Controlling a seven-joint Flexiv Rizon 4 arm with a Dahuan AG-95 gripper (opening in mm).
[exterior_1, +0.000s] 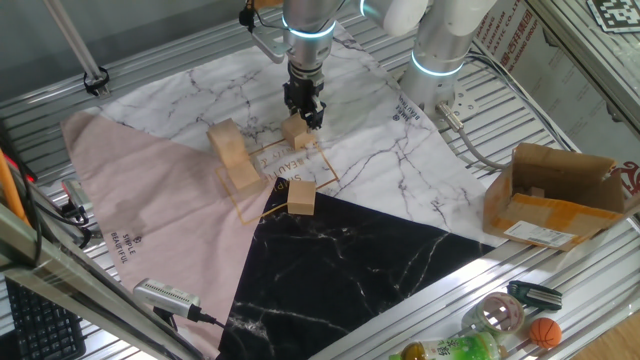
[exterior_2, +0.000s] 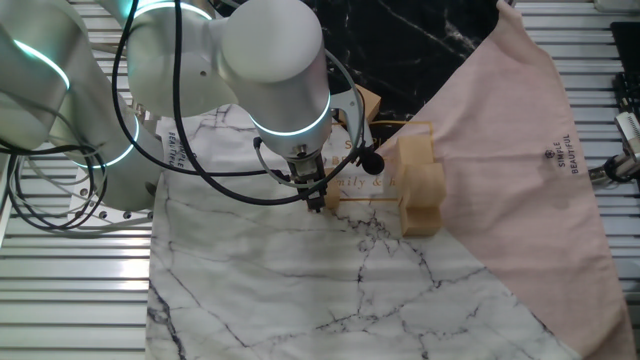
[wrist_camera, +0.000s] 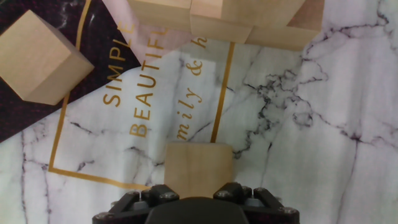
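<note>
A light wooden block (wrist_camera: 199, 165) lies at the bottom middle of the wrist view, partly hidden by my gripper. The fingers (wrist_camera: 163, 194) show to the left and right of its near end. Whether they press on the block is not clear. In exterior view 1, the gripper (exterior_1: 308, 112) points down right at this block (exterior_1: 294, 130), which appears to be on the cloth. A second block (exterior_1: 301, 197) lies apart on the black part of the cloth. Several joined or touching wooden blocks (exterior_1: 232, 155) form a row to the left, one end raised.
An open cardboard box (exterior_1: 550, 200) stands at the right. Near the front right edge are a tape roll (exterior_1: 500, 312), a green bottle (exterior_1: 455, 348) and an orange ball (exterior_1: 545, 332). A white device (exterior_1: 167, 298) stands at the front left. Much of the marble cloth (exterior_2: 260, 290) is bare.
</note>
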